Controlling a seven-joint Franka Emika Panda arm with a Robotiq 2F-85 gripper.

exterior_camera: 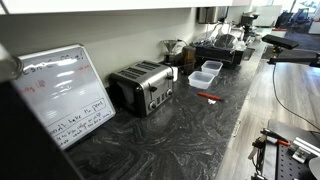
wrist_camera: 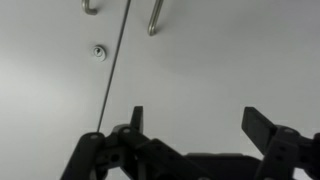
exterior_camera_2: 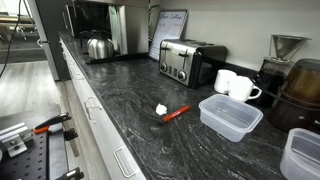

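Observation:
In the wrist view my gripper stands open, its two dark fingers wide apart with nothing between them. It faces pale cabinet fronts that bear a lock (wrist_camera: 99, 52) and two metal handles (wrist_camera: 155, 17). Neither exterior view clearly shows the gripper. On the dark countertop (exterior_camera_2: 125, 90) lies a red-handled object (exterior_camera_2: 175, 113), with a small white item (exterior_camera_2: 161, 108) beside it. A clear, empty-looking container (exterior_camera_2: 230, 114) sits nearby, and a second container (exterior_camera_2: 304, 155) is cut off by the view's right edge.
A silver toaster (exterior_camera: 143, 87) stands against the wall beside a whiteboard (exterior_camera: 65, 95). White mugs (exterior_camera_2: 243, 88), a coffee grinder (exterior_camera_2: 280, 62) and a kettle (exterior_camera_2: 100, 45) also occupy the counter. Its front stretch before the toaster is clear.

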